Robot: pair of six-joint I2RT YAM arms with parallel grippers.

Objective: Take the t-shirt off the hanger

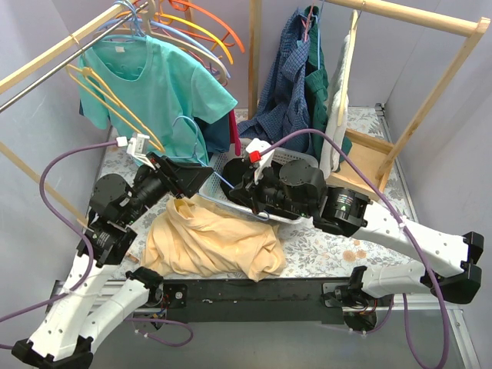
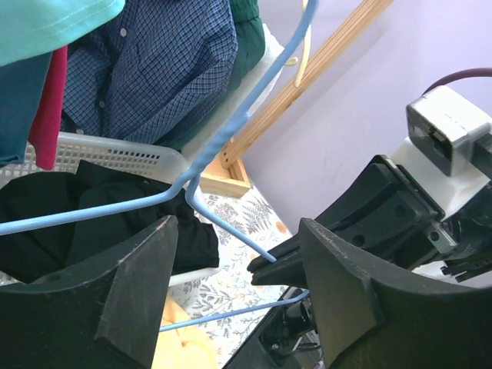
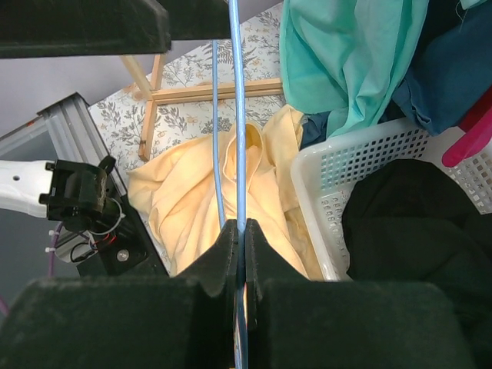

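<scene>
My right gripper is shut on an empty blue hanger, held over the basket, its bar rising between the fingertips in the right wrist view. My left gripper is just left of it, part open around the hanger's area; in the left wrist view the hanger crosses ahead of and between its fingers, and whether it touches them is unclear. The teal t-shirt hangs at the back left on the rail, behind both grippers.
A white basket with black cloth sits mid-table, cream cloth before it. Hangers crowd the left rail; blue and green shirts hang at the back right. A wooden box stands at right.
</scene>
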